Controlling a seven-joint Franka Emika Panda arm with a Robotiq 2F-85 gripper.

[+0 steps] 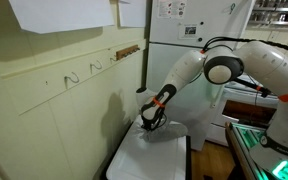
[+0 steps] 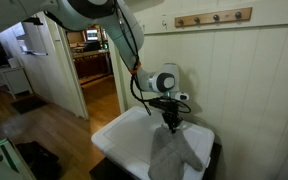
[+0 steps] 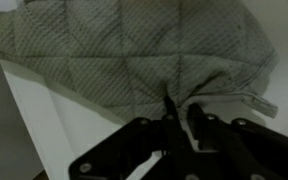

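A grey quilted cloth fills the upper part of the wrist view, with folds gathered where my gripper pinches it. In exterior view 2 the cloth spreads over the white table's right half, below my gripper. My fingers are shut with a fold of the cloth between them. A small loop or tab sticks out at the cloth's edge, right of the fingers. From exterior view 1, the gripper is at the table's far end, and the cloth is hard to make out there.
The white table is bare on its near side. A wall with hooks runs along one side. Behind the arm stands a white fridge. A hook rail hangs above the table.
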